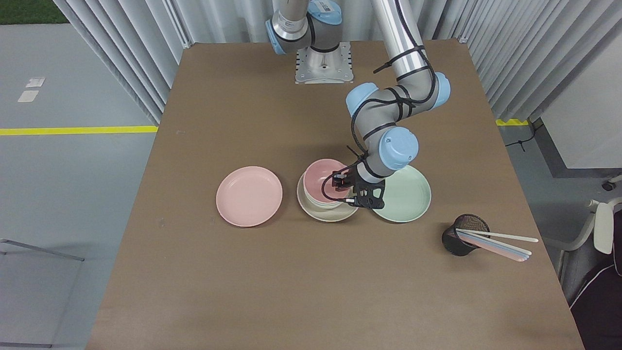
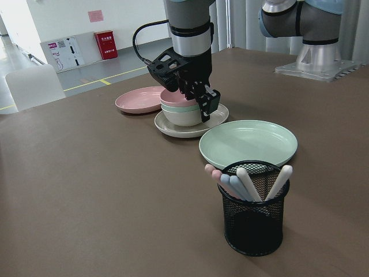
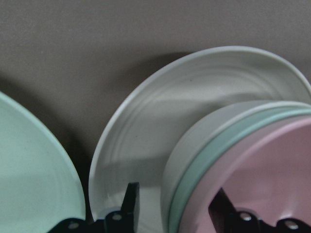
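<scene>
A pink bowl (image 1: 319,178) is nested on a mint bowl (image 2: 173,108) and a white bowl (image 2: 181,117), on a cream plate (image 3: 136,141). My gripper straddles the stack's rim, open, one finger inside the pink bowl and the other outside over the cream plate. In the front view the gripper hides the right side of the stack.
A pink plate (image 1: 248,195) lies left of the stack, a mint plate (image 1: 406,195) right of it. A black mesh cup (image 2: 253,228) with chopsticks stands at the near right. The table front is otherwise clear.
</scene>
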